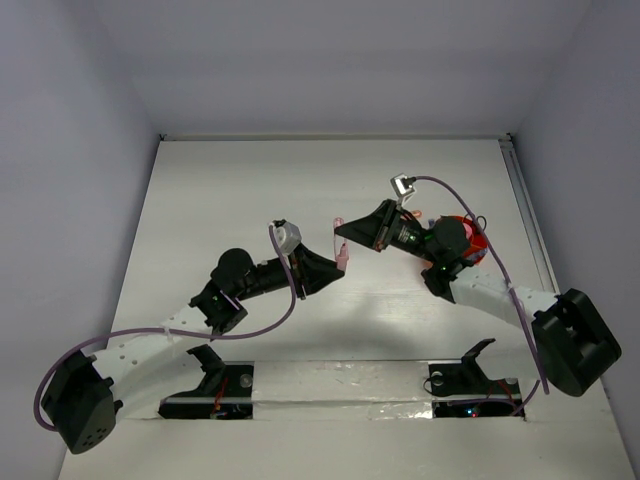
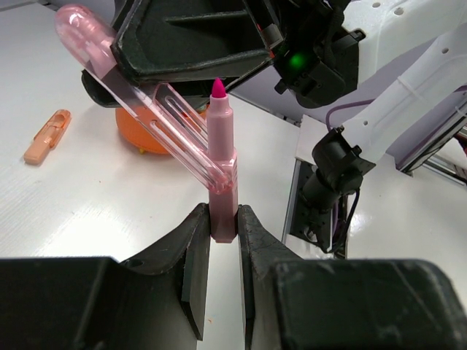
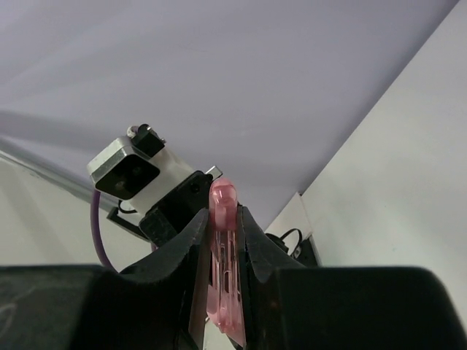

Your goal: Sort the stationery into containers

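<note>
A pink marker [image 2: 222,168] with its magenta tip bare stands upright in my left gripper, whose fingers press on its lower end. My right gripper is shut on a clear pink piece [image 3: 223,211] with a rounded end. In the left wrist view this clear piece [image 2: 157,120] slants down from the upper left, and its lower end meets the marker's side or overlaps it; whether they touch I cannot tell. From above, left gripper [image 1: 342,268] and right gripper [image 1: 339,230] face each other over mid-table, close together.
Behind the right arm, a red container [image 1: 478,240] with items in it is partly hidden at the table's right. An orange capped item [image 2: 48,136] lies on the table. The table's left and far parts [image 1: 250,185] are clear.
</note>
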